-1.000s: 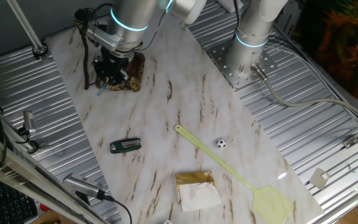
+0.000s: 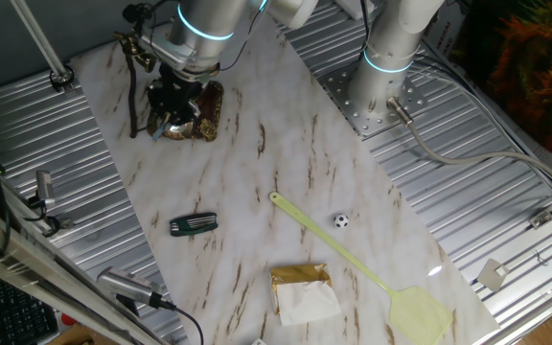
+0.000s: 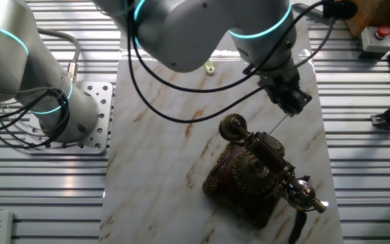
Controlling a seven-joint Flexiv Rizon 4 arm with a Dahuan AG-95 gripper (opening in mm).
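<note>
An ornate brown and gold antique-style telephone point(image 3: 239, 179) stands at one end of the marble-patterned table, its handset point(image 3: 271, 154) lying across the top. In exterior view 1 the arm partly covers this telephone point(image 2: 211, 107). My dark gripper point(image 2: 161, 125) points down over the telephone's near side. From exterior view 2, the gripper point(image 3: 296, 108) appears beside the handset. A thin line runs from its tip towards the telephone, and a small pale-blue piece shows at the tip in exterior view 1. Whether the fingers are open or shut is too dark and small to tell.
Farther along the table point(image 2: 247, 192) lie a dark green multi-tool point(image 2: 194, 224), a small black-and-white ball point(image 2: 341, 220), a yellow-green fly swatter point(image 2: 353, 261) and a gold-and-white packet point(image 2: 304, 295). Clear surface separates them from the telephone. A red-buttoned box point(image 3: 376, 41) sits off the table.
My arm and gripper have shifted slightly up and to the right in exterior view 1, uncovering more of the telephone's near side. The loose objects on the table have stayed put.
</note>
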